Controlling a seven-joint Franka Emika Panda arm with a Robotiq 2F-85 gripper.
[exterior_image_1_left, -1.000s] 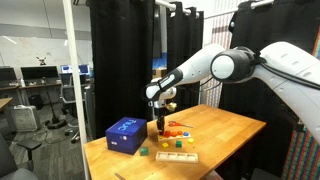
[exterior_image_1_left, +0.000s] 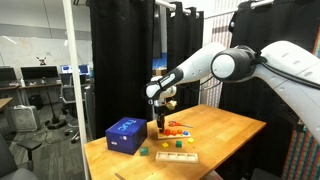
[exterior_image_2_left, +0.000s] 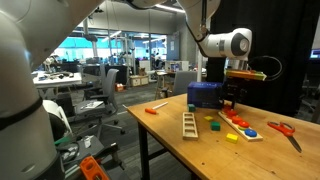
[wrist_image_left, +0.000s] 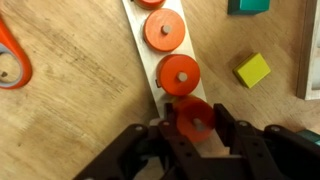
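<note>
In the wrist view, my gripper is shut on a red knobbed disc (wrist_image_left: 195, 117) at the lower end of a pale wooden board (wrist_image_left: 150, 72). More red discs (wrist_image_left: 182, 74) sit in a row along this board. From the side, the gripper (exterior_image_1_left: 160, 129) points down at the board's left end, close to the table. The other exterior view has a blue disc (exterior_image_2_left: 251, 132) at the board's near end. Whether the held disc is clear of the board cannot be told.
A blue box (exterior_image_1_left: 126, 135) stands left of the board. An empty wooden tray (exterior_image_1_left: 177, 156) lies in front. A yellow block (wrist_image_left: 252, 70) and a green block (wrist_image_left: 248, 5) are loose beside the board. Red-handled scissors (exterior_image_2_left: 283, 129) lie beyond it. The table's right side is clear.
</note>
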